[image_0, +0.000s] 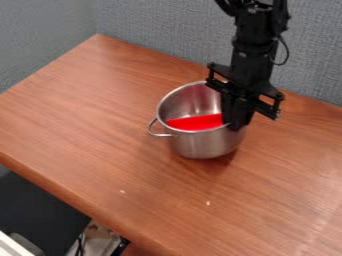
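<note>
A steel pot (203, 142) with a side handle stands on the wooden table, right of centre. A red object (194, 122) lies inside it. My black gripper (235, 118) reaches down at the pot's right rim, its lower end partly over the inside of the pot. Its fingertips are dark and hard to make out, so whether anything is between them cannot be seen.
The wooden table (80, 120) is clear to the left and in front. A grey padded wall (160, 35) runs behind it. Beyond the lower-left edge are a dark area and some cables.
</note>
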